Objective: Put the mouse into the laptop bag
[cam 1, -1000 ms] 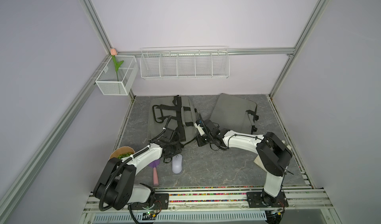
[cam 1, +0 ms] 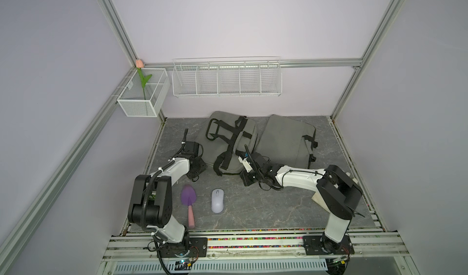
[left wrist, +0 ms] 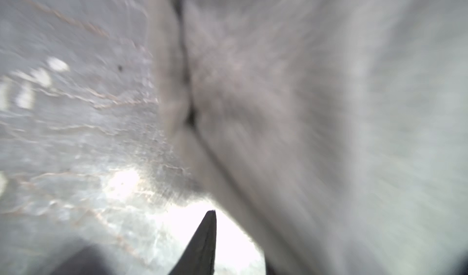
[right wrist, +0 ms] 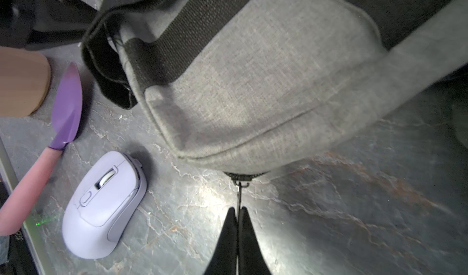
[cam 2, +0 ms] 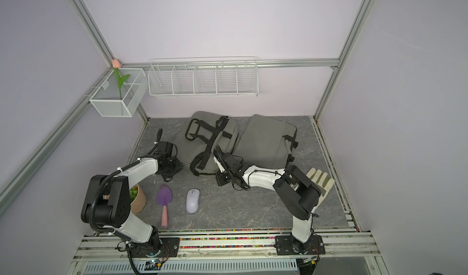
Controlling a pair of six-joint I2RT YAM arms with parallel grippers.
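Note:
The pale lilac mouse lies on the table in front of the grey laptop bag, clear of both grippers. In the right wrist view, the mouse is left of my right gripper. That gripper is shut on a thin zipper pull at the bag's lower edge. My left gripper is at the bag's left front corner. In the left wrist view, the blurred bag side fills the right, and the left gripper is partly open, one finger mostly hidden by the bag.
A second grey bag lies to the right. The purple trowel with its pink handle rests left of the mouse, beside a potted plant. A striped glove lies at far right. Table right of the mouse is clear.
My left gripper has swung back and left, away from above the mouse. The bag has turned clockwise and shifted right, against the second bag. The right arm has barely moved.

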